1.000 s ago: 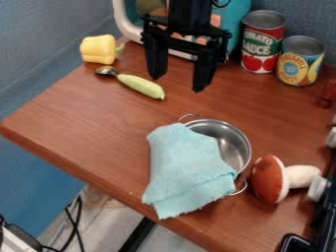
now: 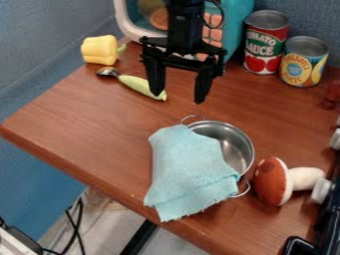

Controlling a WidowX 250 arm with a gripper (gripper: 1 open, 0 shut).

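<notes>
My black gripper [image 2: 178, 82] hangs open over the back middle of the wooden table, nothing visible between its fingers. Just left of it lies a spoon with a pale yellow-green handle. A light blue cloth [image 2: 186, 174] lies partly over a steel pot [image 2: 230, 140] near the front. A toy mushroom [image 2: 273, 182] is to the pot's right.
At the back stand a tomato sauce can [image 2: 263, 47], another can [image 2: 303, 63], a teal toy box [image 2: 229, 22] and a yellow pepper [image 2: 99, 50]. Dark equipment lines the right edge. The table's left is clear [image 2: 80, 125].
My gripper has moved slightly lower and a little left over the last second. The objects on the table have stayed put.
</notes>
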